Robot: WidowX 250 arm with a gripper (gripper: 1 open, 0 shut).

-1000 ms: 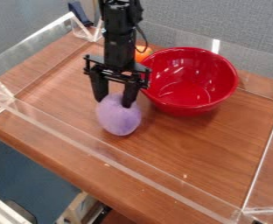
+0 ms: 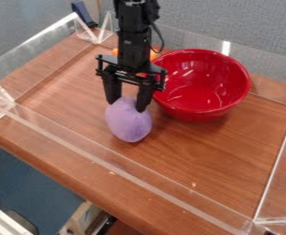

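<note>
A purple eggplant-like toy lies on the wooden table just left of and in front of a red bowl. My black gripper hangs low over the toy, its fingers at the toy's upper end; whether they close on it is unclear. A small orange item is mostly hidden behind the gripper.
Clear plastic walls edge the wooden table. The front and left of the table are bare. A grey wall stands behind.
The gripper has shifted slightly to the right over the toy. The toy and bowl have stayed nearly in place.
</note>
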